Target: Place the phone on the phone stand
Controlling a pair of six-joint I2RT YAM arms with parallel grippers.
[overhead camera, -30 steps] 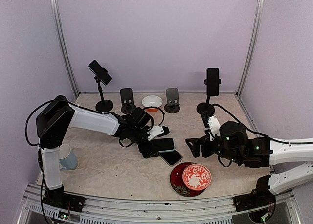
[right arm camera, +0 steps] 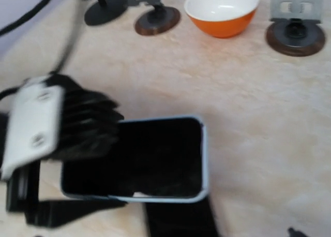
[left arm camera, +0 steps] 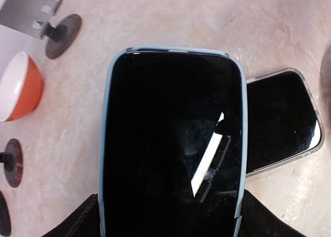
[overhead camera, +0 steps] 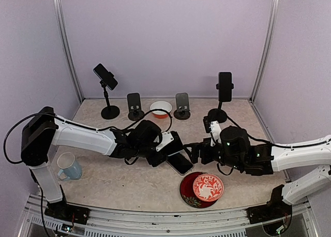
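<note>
A phone with a light blue edge is held in my left gripper, which is shut on it; it also shows in the right wrist view. A second dark phone lies on the table beneath and beside it. My right gripper stands open just to the right of the held phone. At the back are two small empty metal stands, left and right, and two taller stands with dark phone-like slabs on them.
An orange-and-white bowl sits between the small stands. A patterned bowl in a red dish is at the front, a blue mug at the left. The table's middle front left is fairly clear.
My left gripper has lifted the light-edged phone off the one below and tilted it. My right gripper has moved left and slightly toward the back, closer to the held phone.
</note>
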